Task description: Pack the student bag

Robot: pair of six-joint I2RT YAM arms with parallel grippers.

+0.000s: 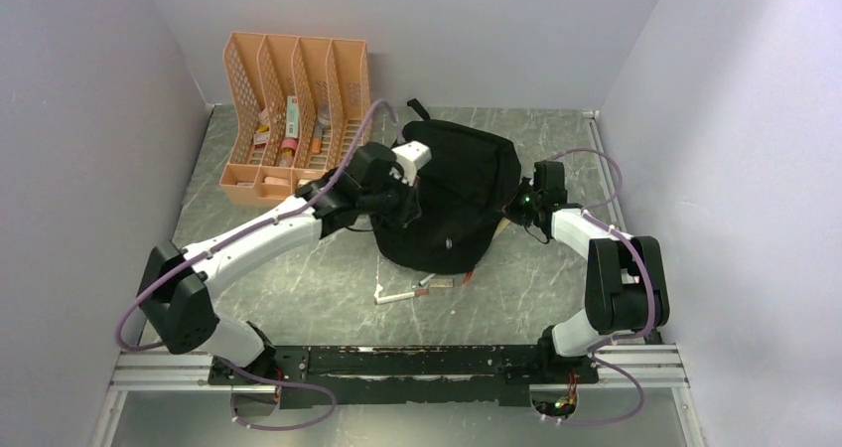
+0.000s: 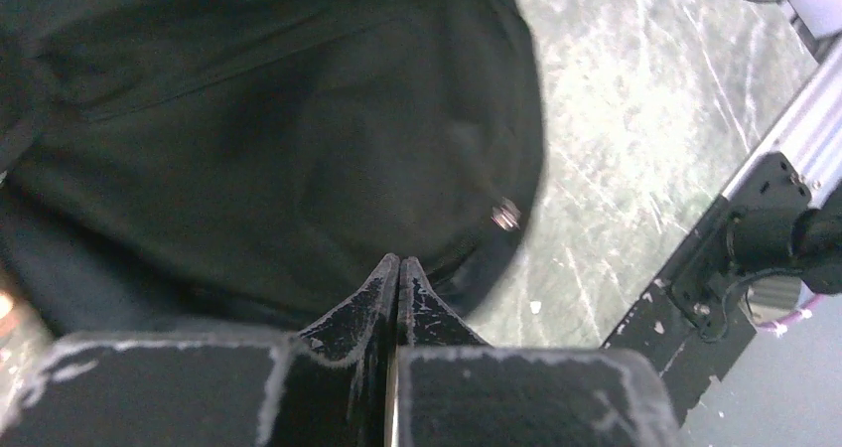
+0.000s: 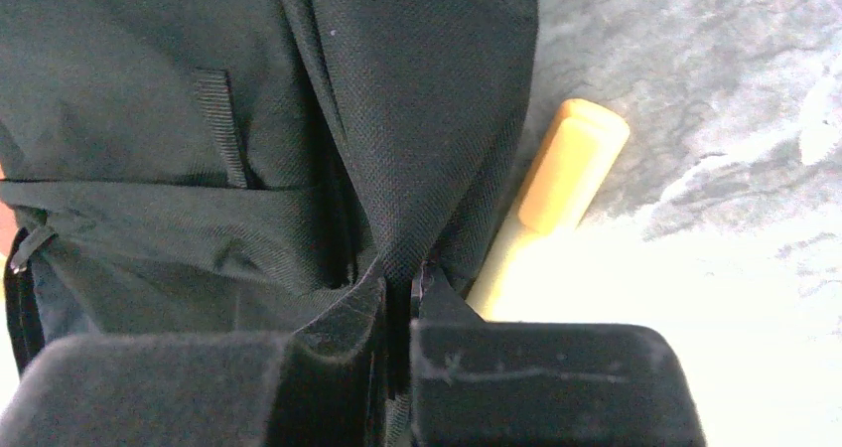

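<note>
The black bag lies in the middle of the table, its front edge just behind several small items. My left gripper is shut above the cloth at the bag's left side; whatever may be between its fingers does not show clearly. Its tips are close to the dark cloth in the left wrist view. At the bag's right edge, my right gripper is shut on a fold of black cloth. A yellow-capped stick-like item lies beside that edge, partly hidden by the bag and fingers.
A peach organiser with small goods stands at the back left. Before the bag lie a white pen-like item, a small greyish block and a red item. The front table and right corner are clear.
</note>
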